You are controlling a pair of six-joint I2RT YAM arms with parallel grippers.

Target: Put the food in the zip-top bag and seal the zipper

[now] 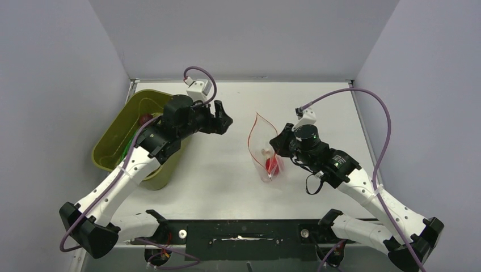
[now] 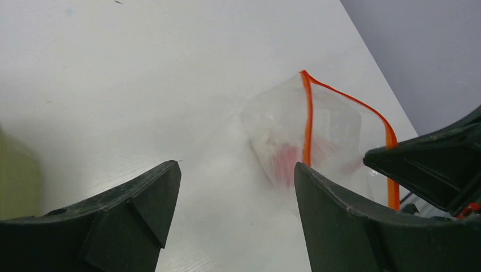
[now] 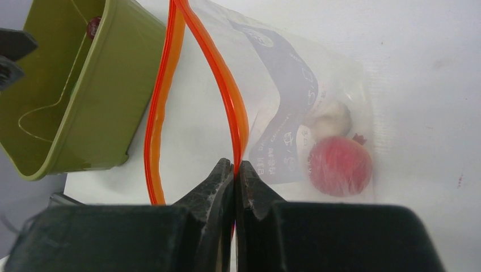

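Note:
The clear zip top bag [image 1: 261, 133] hangs with its red-orange zipper edge parted, its mouth open. Low inside it lie a red pomegranate [image 3: 339, 166] and a pale round food, perhaps garlic [image 3: 332, 120]. My right gripper is shut on one side of the bag's zipper edge. To the left of the bag, apart from it, is my left gripper [image 1: 227, 116]; in the left wrist view its fingers [image 2: 164, 192] stand wide apart with only bare table between them. The zipper edge's other side hangs free of any gripper.
A green bin [image 1: 105, 144] at the left holds a dark red round item [image 1: 146, 119] and something green, partly covered by my left arm. The white table [image 1: 227, 175] is clear between bin and bag. Grey walls [image 1: 420, 113] close in the sides and back.

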